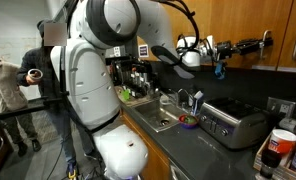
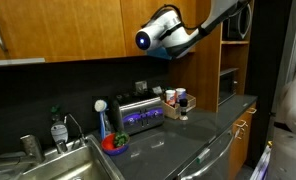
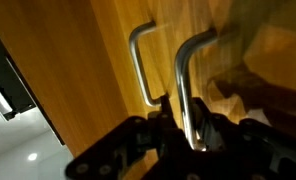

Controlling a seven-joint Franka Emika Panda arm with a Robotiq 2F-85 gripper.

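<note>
A metal bar handle [image 3: 184, 78] stands out from a wooden cabinet door [image 3: 258, 45] in the wrist view. My gripper is shut on the lower part of this handle, with its dark fingers on either side of the bar. In the first exterior view the gripper [image 1: 264, 42] reaches right along the upper cabinets [image 1: 246, 20], up against the door front. The arm [image 2: 173, 35] hides the gripper and the held handle in the second exterior view.
Another bar handle [image 3: 140, 60] is close beside the held one. Below are a toaster [image 1: 233, 120], a sink [image 2: 73, 165], a red bowl [image 2: 115, 143] and a box of cups [image 2: 176, 98]. The counter [image 2: 178, 150] in front of the toaster is clear.
</note>
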